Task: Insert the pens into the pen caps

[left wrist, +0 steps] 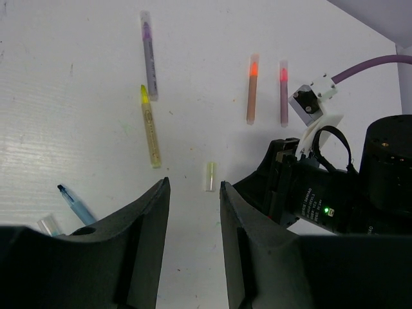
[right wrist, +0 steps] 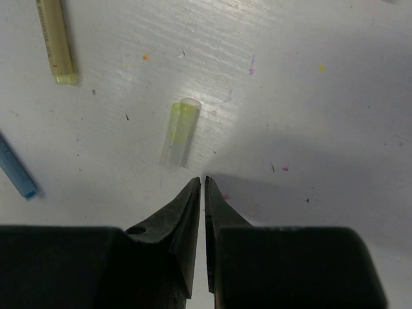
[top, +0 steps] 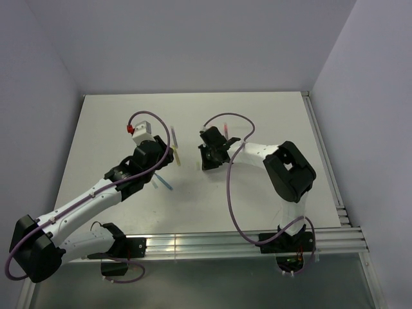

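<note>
A short translucent yellow-green cap (right wrist: pixel 180 132) lies on the table just beyond my right gripper, whose fingertips are shut close together low over the surface; anything between them is hidden. My left gripper is part open above the table, nothing visible between its fingers. In the left wrist view a yellow pen (left wrist: pixel 150 129), a purple pen (left wrist: pixel 148 58), an orange pen (left wrist: pixel 252 90), a pink pen (left wrist: pixel 284 96) and a blue pen (left wrist: pixel 77 206) lie flat, with a clear piece (left wrist: pixel 49 225) beside the blue one.
The white table (top: pixel 257 109) is clear at the back and front right. Walls stand at the sides and back, and a metal rail (top: pixel 193 240) runs along the front edge.
</note>
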